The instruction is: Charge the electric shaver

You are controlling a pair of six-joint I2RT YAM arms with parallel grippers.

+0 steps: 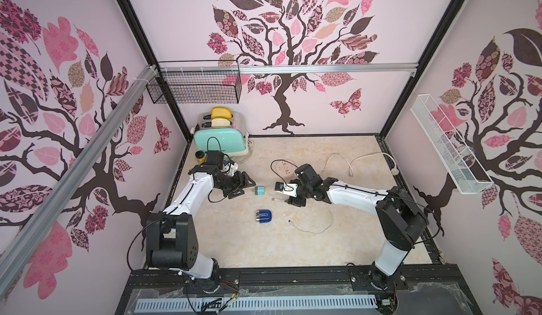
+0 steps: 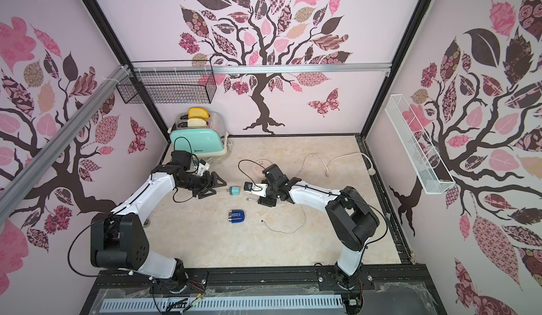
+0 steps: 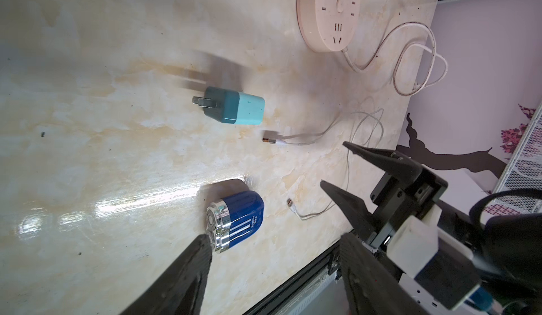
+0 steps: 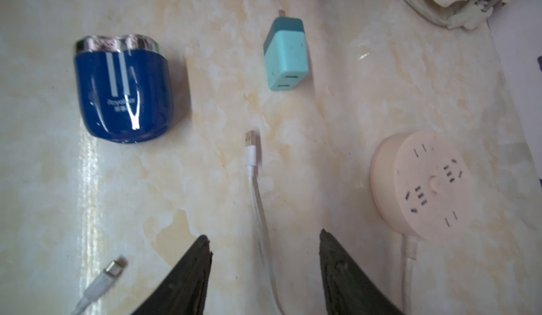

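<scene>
A blue electric shaver (image 1: 263, 216) lies on the table's front middle. Behind it is a teal charger (image 3: 234, 106), prongs sideways, between the grippers. A white USB cable plug (image 4: 250, 148) lies near the charger, and the cable's other end (image 4: 103, 280) lies toward the front. A round pink power strip (image 4: 420, 185) sits behind them. My left gripper (image 1: 242, 185) stands open left of the charger, nothing between its fingers. My right gripper hangs open right of the charger, over the white cable, with nothing held.
A mint toaster (image 1: 220, 141) with bread stands at the back left. A black wire basket (image 1: 193, 86) and a white rack (image 1: 450, 142) hang on the walls. The front of the table (image 1: 225, 247) is mostly clear.
</scene>
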